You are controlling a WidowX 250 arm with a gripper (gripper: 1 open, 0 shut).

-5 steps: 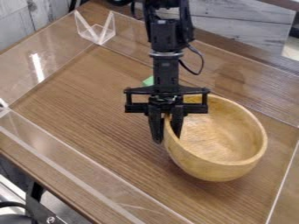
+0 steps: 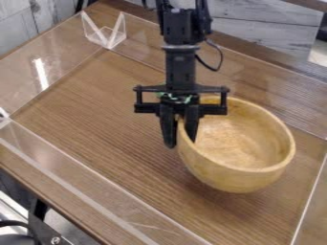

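Note:
My black gripper (image 2: pixel 179 124) reaches down from the top centre, shut on the near-left rim of a large tan bowl (image 2: pixel 243 148). The bowl sits at right of centre, tilted, its inside facing up and toward the back. Whether its underside touches the wooden table (image 2: pixel 90 144) is unclear.
A clear plastic object (image 2: pixel 105 29) stands at the back left. The left and front parts of the table are clear. A black cable or part (image 2: pixel 13 230) shows at the bottom-left corner.
The gripper has shifted slightly up with the bowl's rim in it. A small green object seen behind the arm earlier is now partly hidden.

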